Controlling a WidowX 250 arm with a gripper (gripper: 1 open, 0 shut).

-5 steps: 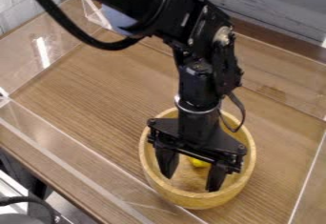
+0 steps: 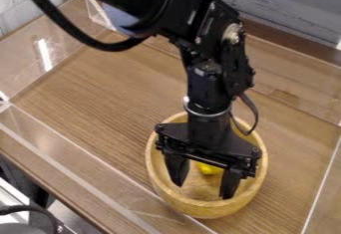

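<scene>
My black gripper is lowered over a yellow bowl on the wooden table, its two fingers hanging apart inside the rim, open. A small bright yellow object lies in the bowl between and behind the fingers, partly hidden by the gripper body. I cannot tell whether a finger touches it.
The wooden table is largely clear to the left and behind. Transparent edging runs along the left and front, with a dark cable at the lower left. A pale wall stands at the back.
My gripper has risen slightly and shifted a little within the bowl; the bowl looks almost unchanged.
</scene>
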